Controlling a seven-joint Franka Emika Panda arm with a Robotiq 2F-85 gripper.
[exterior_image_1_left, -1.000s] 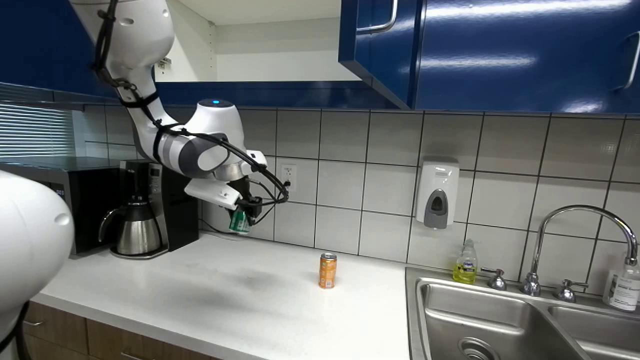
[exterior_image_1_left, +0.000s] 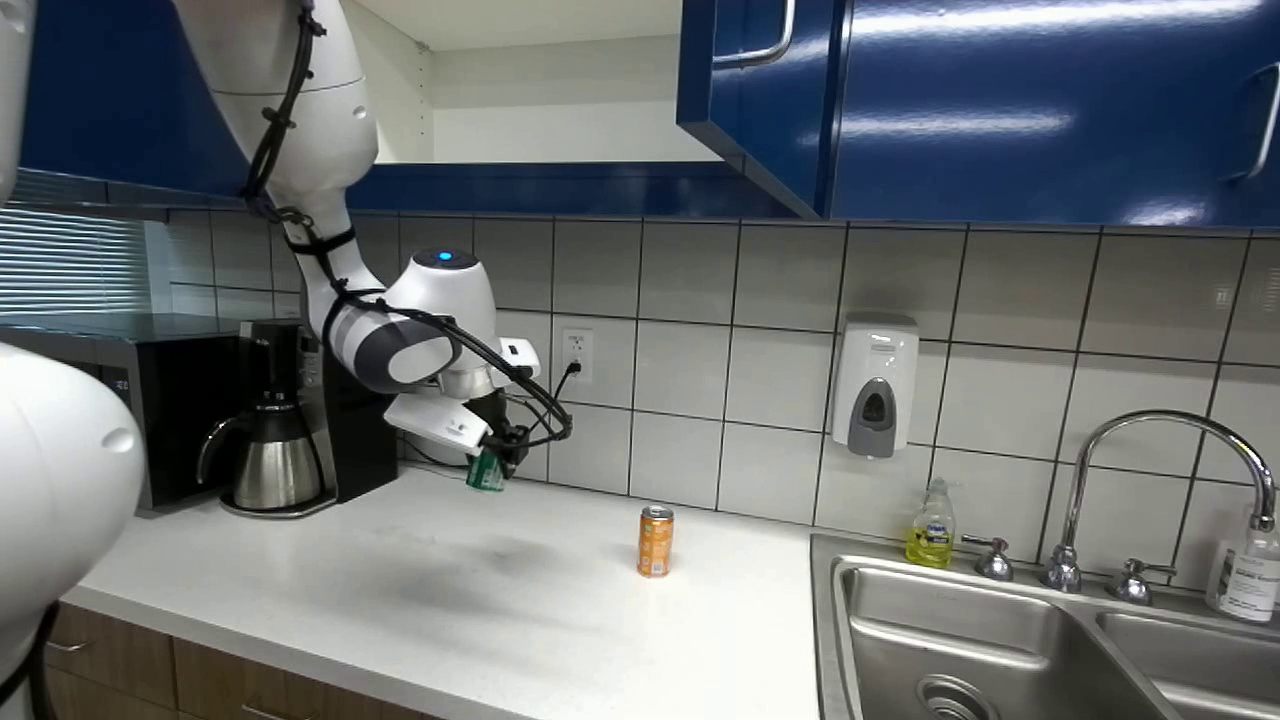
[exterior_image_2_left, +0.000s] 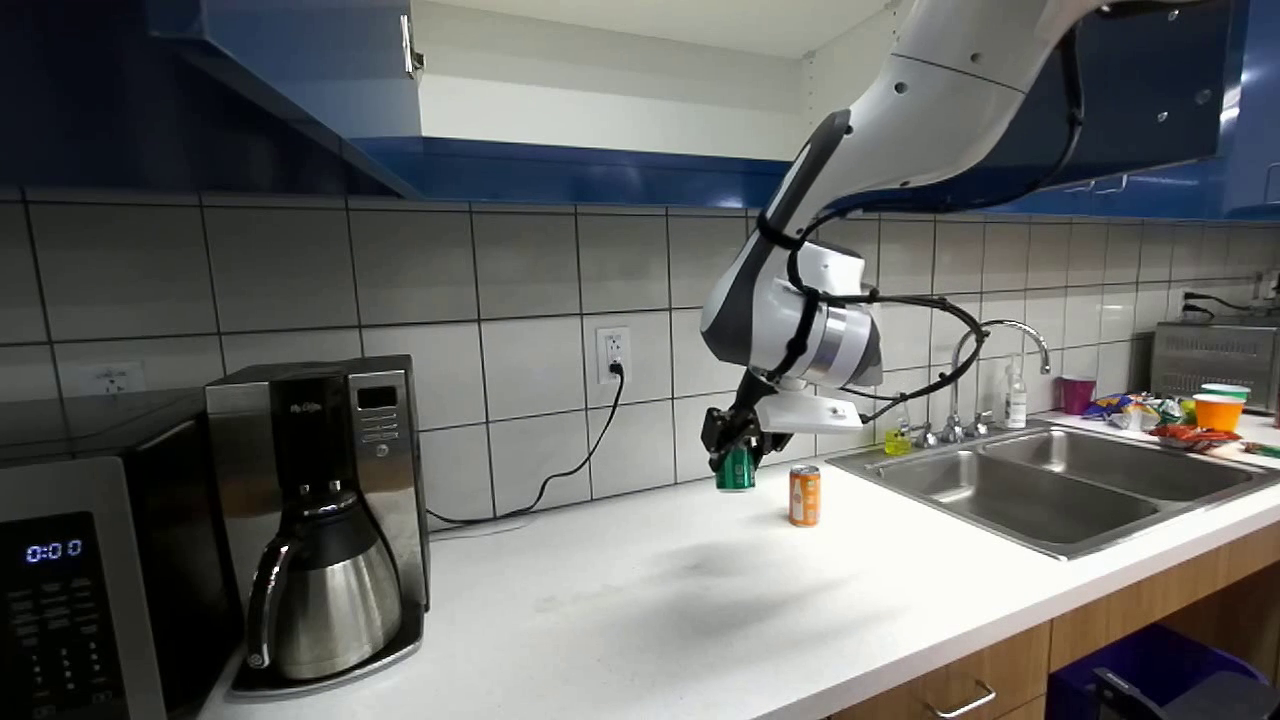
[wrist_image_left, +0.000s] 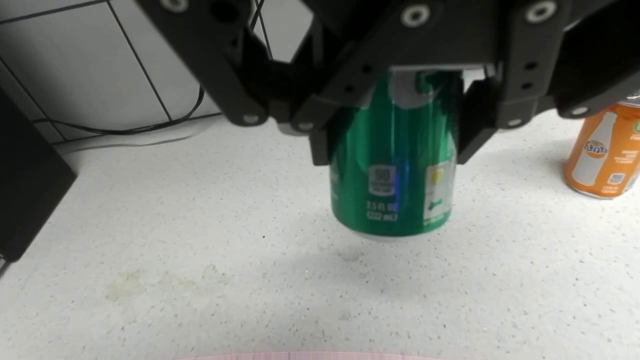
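A green can (wrist_image_left: 393, 174) is pinched between the fingers of my gripper, which is shut on it. The can stands close to upright, its bottom end pointing down at the counter. In exterior view 1 the green can (exterior_image_1_left: 486, 470) hangs by the back wall, to the left of an orange can (exterior_image_1_left: 655, 542). Seen from exterior view 2, the green can (exterior_image_2_left: 735, 468) appears a little above the counter; the exact gap is hard to judge. The orange can (exterior_image_2_left: 804, 497) stands upright on the counter. My fingers and the frame's upper edge hide the green can's top.
A coffee maker (exterior_image_2_left: 336, 600) and a microwave (exterior_image_2_left: 60, 576) occupy one end of the white counter (exterior_image_1_left: 396, 588). The sink (exterior_image_1_left: 828, 624) lies beyond the orange can. Overhead, a cupboard (exterior_image_1_left: 552, 102) is open and looks empty. The counter's middle is clear.
The arm has come down, lowering the green can toward the counter and slightly to the right in exterior view 1. The can looks more upright. The orange can has stayed put.
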